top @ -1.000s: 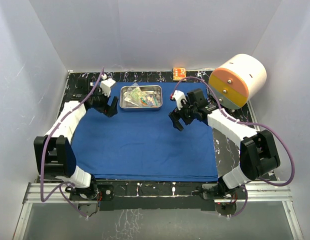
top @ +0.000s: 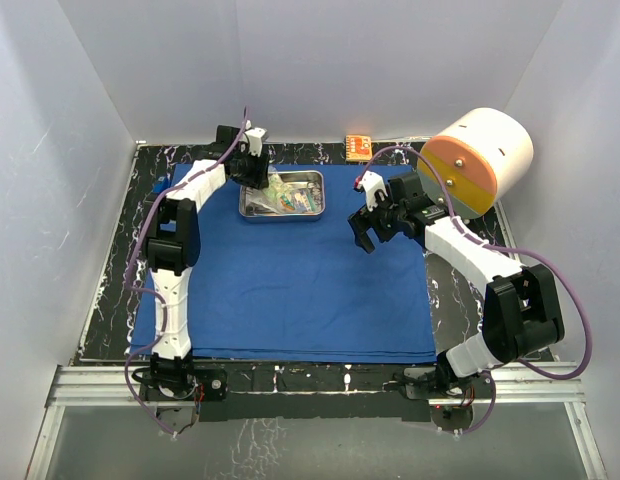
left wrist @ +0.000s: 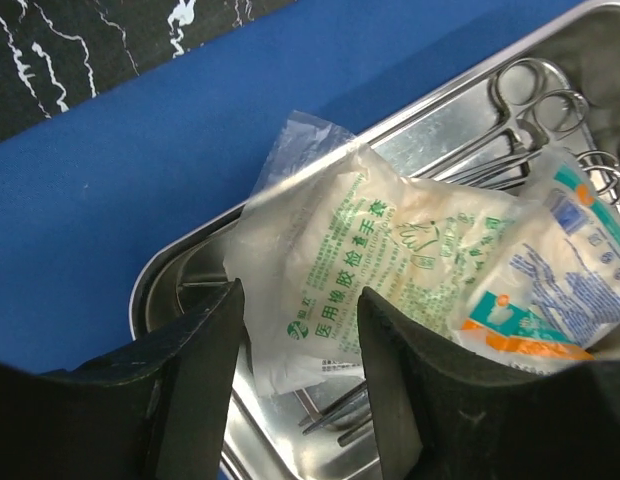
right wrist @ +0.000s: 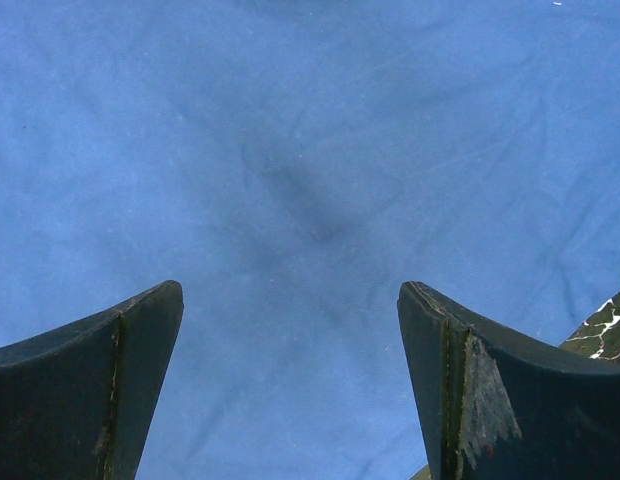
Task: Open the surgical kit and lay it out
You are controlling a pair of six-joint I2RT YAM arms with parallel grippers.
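Observation:
A silver metal tray [top: 280, 215] sits at the back of the blue cloth. In it lie a clear glove packet with green print [left wrist: 350, 250], a second packet with teal and orange bands [left wrist: 560, 270], and scissor-like metal instruments [left wrist: 530, 105]. My left gripper is over the tray's left end, its parted fingers above the glove packet's lower part with nothing gripped. Over bare cloth to the right of the tray hangs my right gripper, its fingers wide apart and empty.
Blue cloth [top: 300, 290] covers most of the dark marbled table, clear in the middle and front. A white and orange cylinder [top: 480, 160] stands at the back right. Near the back wall lies a small orange box [top: 358, 148].
The left arm has swung right, bringing its gripper from the cloth left of the tray to above the tray's left end. My right gripper has shifted slightly right. The tray stays in place.

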